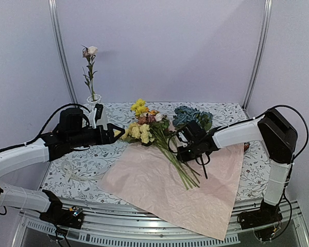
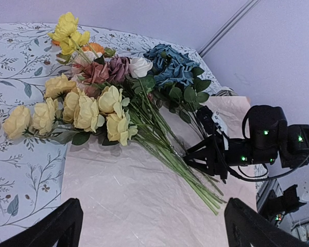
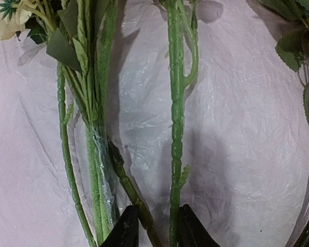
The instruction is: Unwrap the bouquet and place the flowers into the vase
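Observation:
On pink paper [image 1: 144, 180] lies a bunch of flowers: cream-yellow blooms [image 2: 87, 113], bright yellow ones [image 2: 68, 33], a white rose [image 2: 140, 67] and blue blooms [image 2: 170, 64]. Their green stems [image 2: 170, 159] run toward the front right. My right gripper is low over the stems, its fingertips apart, with a green stem [image 3: 176, 154] and a darker one [image 3: 131, 190] reaching between them. The white vase [image 1: 94, 99] stands back left holding two roses [image 1: 91, 51], its body largely hidden by my left arm. Near the cream blooms, my left gripper [image 1: 109, 123] is open and empty.
A clear, looped strip [image 1: 74, 175] lies on the patterned table [image 1: 62, 188] at the left. Walls close off the back and sides. The front of the paper is clear and hangs over the table's front edge.

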